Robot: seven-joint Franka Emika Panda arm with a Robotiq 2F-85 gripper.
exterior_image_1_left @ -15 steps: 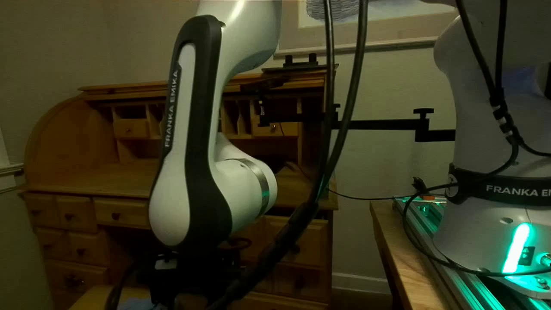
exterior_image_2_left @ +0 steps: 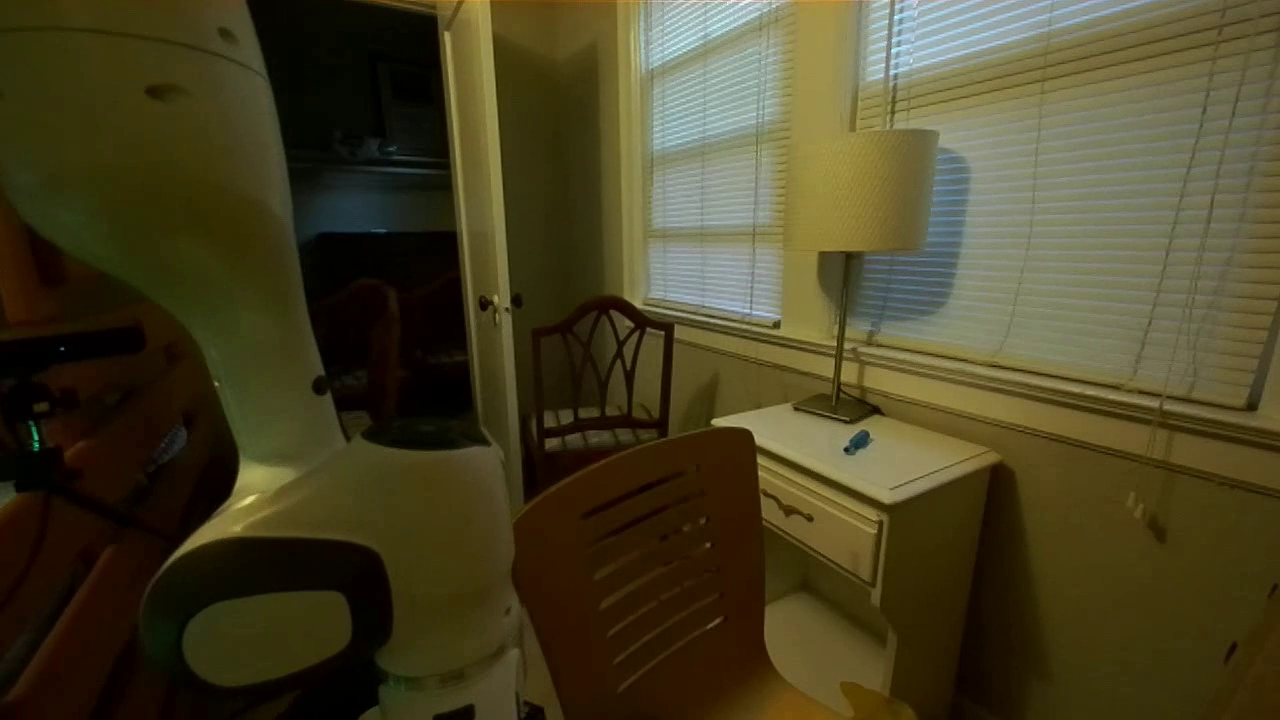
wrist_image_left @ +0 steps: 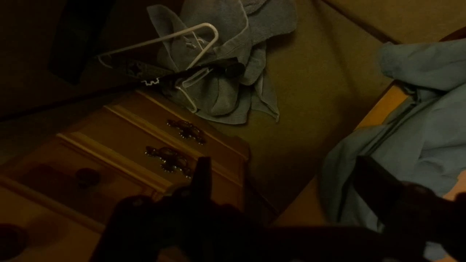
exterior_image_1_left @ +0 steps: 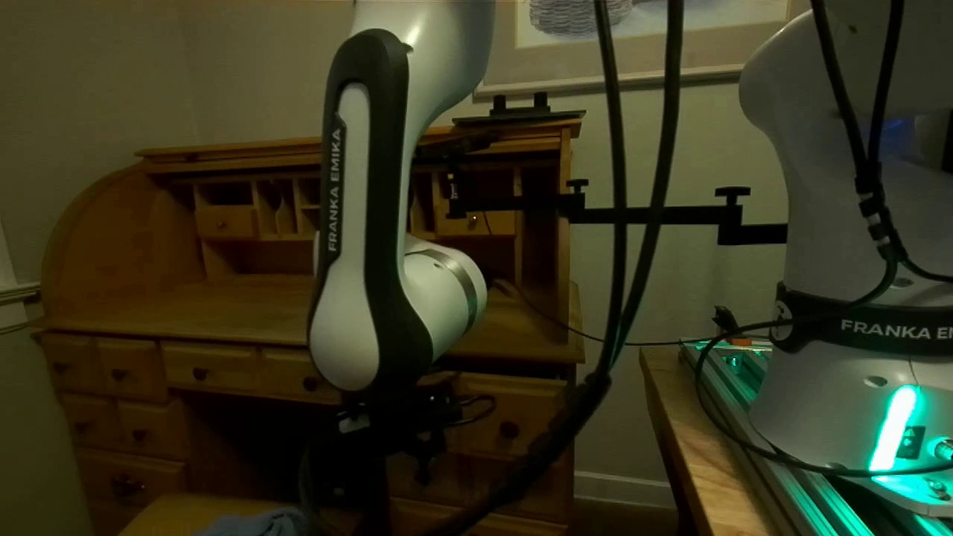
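In the wrist view my gripper is open, its dark fingers wide apart with nothing between them. A blue-grey cloth (wrist_image_left: 419, 131) lies draped over a wooden chair seat (wrist_image_left: 301, 205), partly behind the right finger. Only a corner of this cloth (exterior_image_1_left: 255, 522) shows at the bottom of exterior view 1, on the light seat (exterior_image_1_left: 165, 514). There the dark gripper hangs under the wrist in front of the desk, and its fingers are hard to make out. Exterior view 2 hides the gripper.
A roll-top desk (exterior_image_1_left: 134, 304) with drawers stands close behind the arm. On the floor lie a grey towel (wrist_image_left: 227, 87) and a white hanger (wrist_image_left: 209, 30). A chair back (exterior_image_2_left: 648, 564) rises beside the arm, near a white nightstand (exterior_image_2_left: 936, 462). A black cable (exterior_image_1_left: 572, 420) hangs along the arm.
The arm's forearm and wrist have moved up and to the right in exterior view 1, uncovering more of the seat and cloth. The hanging cables have shifted right too.
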